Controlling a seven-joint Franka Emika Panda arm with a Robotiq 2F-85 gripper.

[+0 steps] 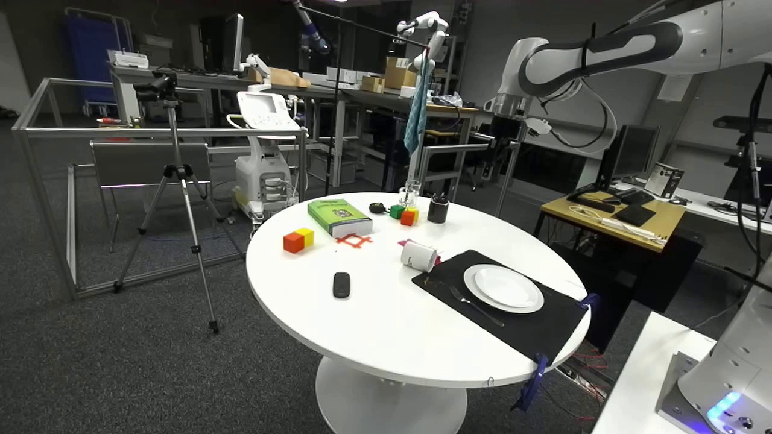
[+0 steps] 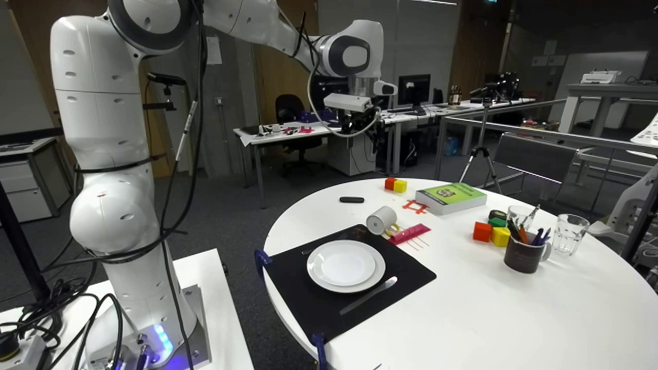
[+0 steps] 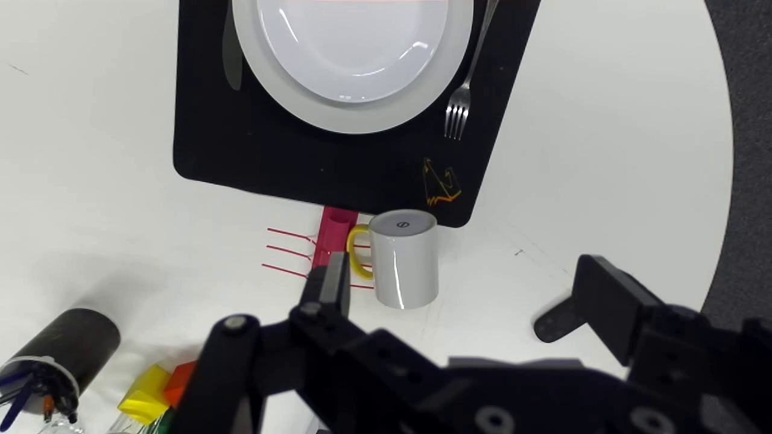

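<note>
A white mug with a yellow handle lies on its side on the round white table, its base facing the black placemat. Beside its handle is a flat pink piece with thin prongs, partly hidden by a finger in the wrist view. My gripper is open, fingers spread wide with nothing held. It hangs well above the tabletop, and from the wrist the mug appears between the fingers, toward the left one. Stacked white plates rest on the placemat, with a fork and a knife on either side.
A green book, coloured cubes and a dark pen-filled cup with glasses nearby occupy the far part of the table. A black oblong object lies alone. Blue clamps grip the table edge. The front tabletop is largely clear.
</note>
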